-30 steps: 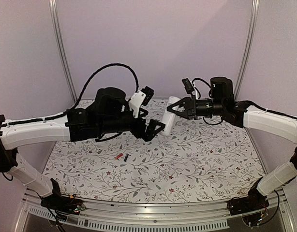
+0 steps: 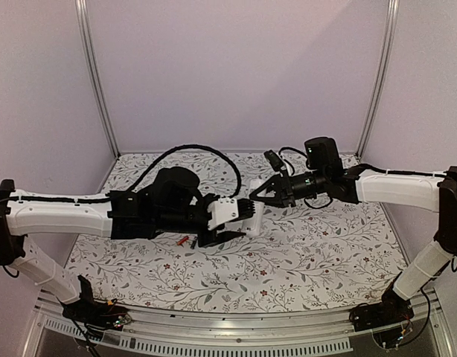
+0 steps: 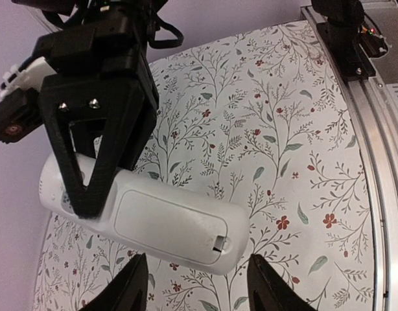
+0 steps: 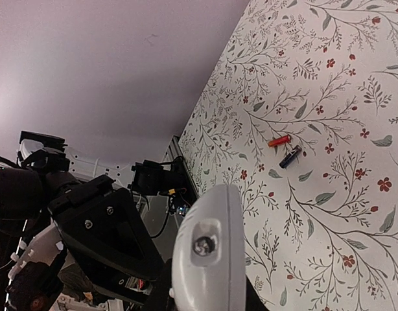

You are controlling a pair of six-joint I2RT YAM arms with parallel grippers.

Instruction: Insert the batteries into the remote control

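The white remote is held in mid-air by my right gripper, shut across it near one end; in the right wrist view its rounded end fills the lower middle. My left gripper is open just beside the remote's free end, its fingertips either side below it, nothing seen between them; in the top view it partly covers the remote. An orange battery and a dark battery lie on the patterned table, apart from both grippers.
The patterned table is clear apart from the batteries. Walls border it at the back and sides, with a metal rail along the front edge.
My left gripper has come down, turned and moved right toward the remote's lower end. The right gripper with the remote has lowered slightly over the last second.
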